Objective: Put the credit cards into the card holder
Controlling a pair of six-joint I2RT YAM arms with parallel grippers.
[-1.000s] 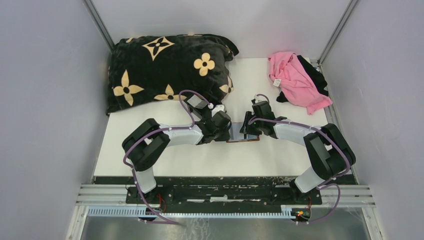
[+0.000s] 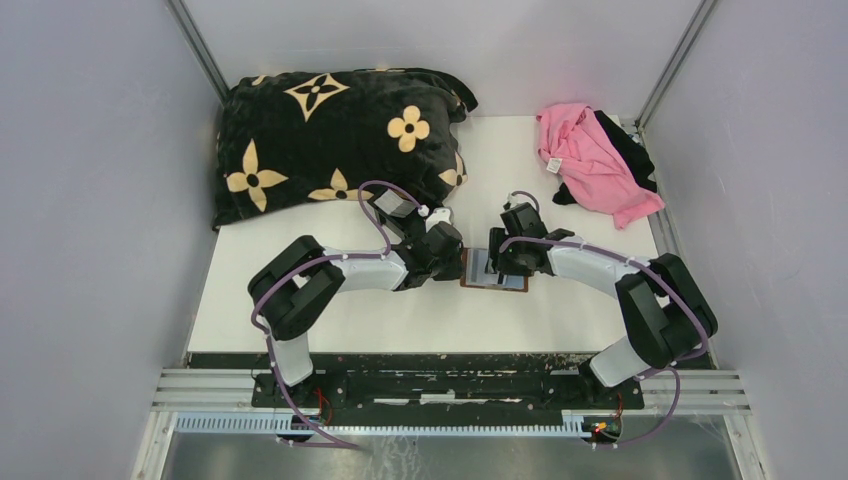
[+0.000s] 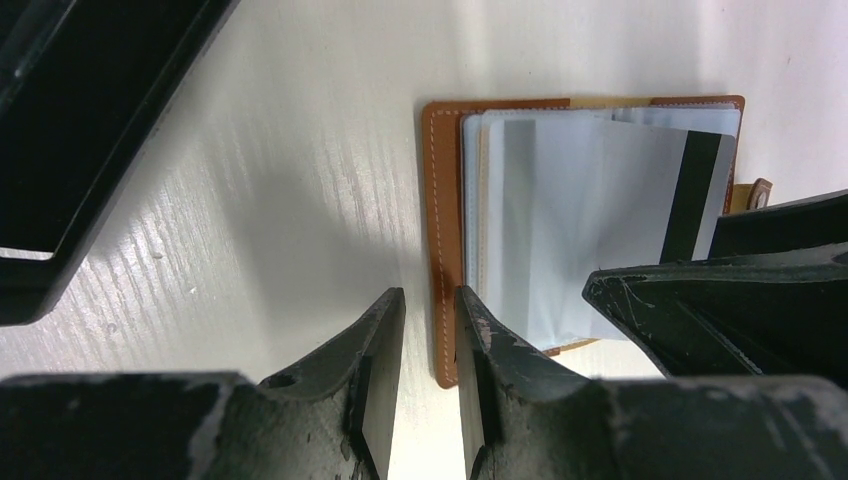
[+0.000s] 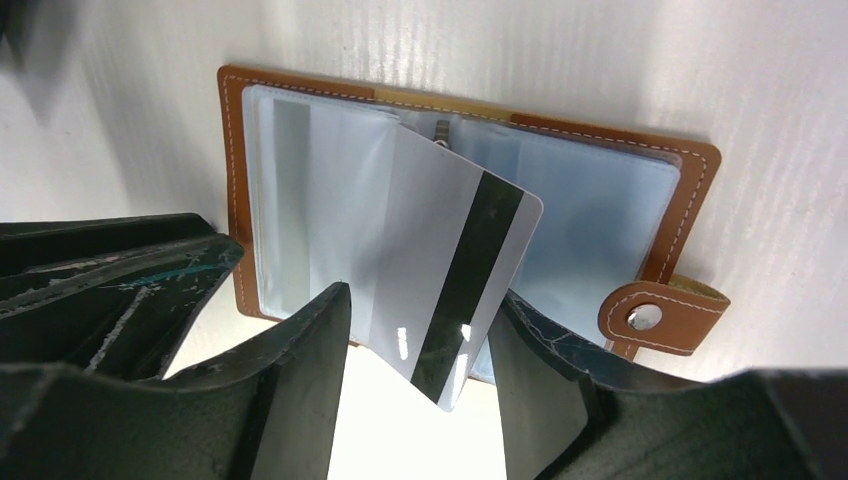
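Observation:
The brown card holder (image 4: 690,195) lies open on the table, clear sleeves up. A grey credit card (image 4: 430,215) with a black stripe sits askew over the left sleeve, its inner part seemingly under the plastic. Its striped end sticks out over the right sleeve, and one corner overhangs the near edge. My right gripper is open, its fingers spread, with the card's striped end between them and one finger close to its outer edge. At the holder's left border, my left gripper stands slightly open; one finger is against the sleeve edge, the other apart.
A black tray (image 3: 70,130) stands left of the holder; from above, a grey card (image 2: 395,203) shows in it. Behind are a black patterned cushion (image 2: 340,135) and a pink cloth (image 2: 590,165). The table in front is bare.
The holder and card have shifted slightly right and toward me.

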